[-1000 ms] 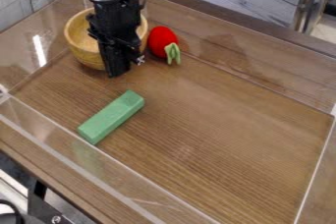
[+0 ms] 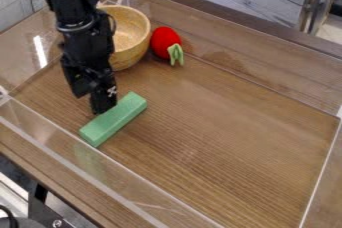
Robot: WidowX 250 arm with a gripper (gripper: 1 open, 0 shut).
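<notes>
My dark gripper (image 2: pixel 94 100) hangs low at the left of the table, its fingers apart with nothing visible between them, just left of and above a green bar (image 2: pixel 114 120) lying diagonally on the wood. The arm rises behind it, partly covering a wooden bowl (image 2: pixel 128 32) at the back left. A red object with a green top (image 2: pixel 166 42), like a tomato or strawberry, lies right of the bowl.
The wooden table (image 2: pixel 227 142) is bare across its middle and right. A metal rail runs along the upper right edge.
The gripper has come down and forward from over the bowl toward the near left, beside the green bar. The objects look unmoved.
</notes>
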